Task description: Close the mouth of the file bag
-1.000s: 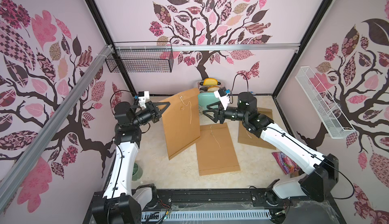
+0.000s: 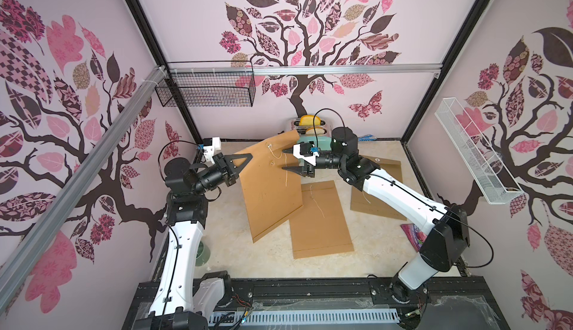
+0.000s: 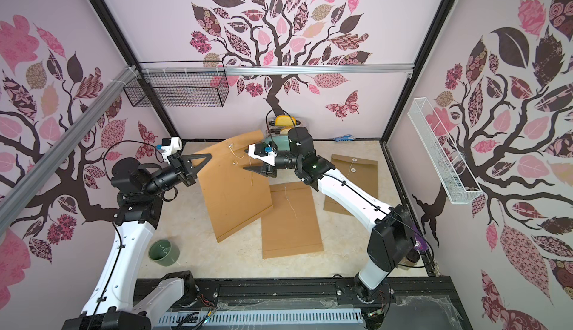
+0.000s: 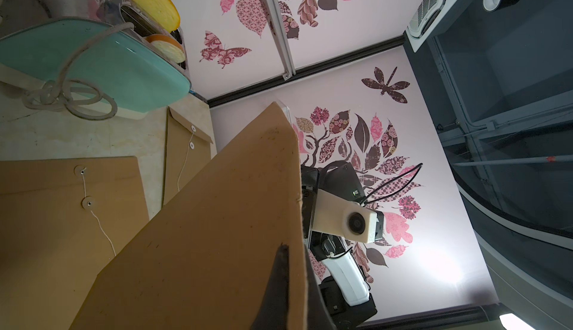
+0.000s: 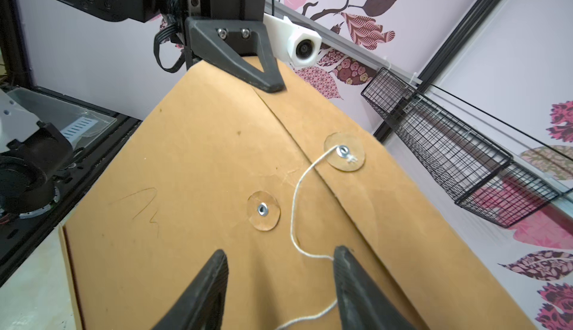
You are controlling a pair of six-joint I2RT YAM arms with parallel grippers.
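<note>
A brown file bag (image 2: pixel 268 192) stands raised on the left side of the table, my left gripper (image 2: pixel 244 160) shut on its edge. Near its top are two round buttons; a white string (image 5: pixel 294 210) runs from the upper button (image 5: pixel 351 142) past the lower button (image 5: pixel 262 209) and hangs down. My right gripper is open just in front of the bag by the string, which passes close to one finger; whether they touch I cannot tell.
Two more file bags (image 2: pixel 322 222) (image 3: pixel 358 180) lie on the table. A toaster (image 4: pixel 95 61) stands at the back, a green cup (image 3: pixel 164 251) at the front left. Wire baskets (image 2: pixel 206 88) hang on the walls.
My right gripper has moved left to the bag's string. The bag and my left gripper have shifted slightly to the right.
</note>
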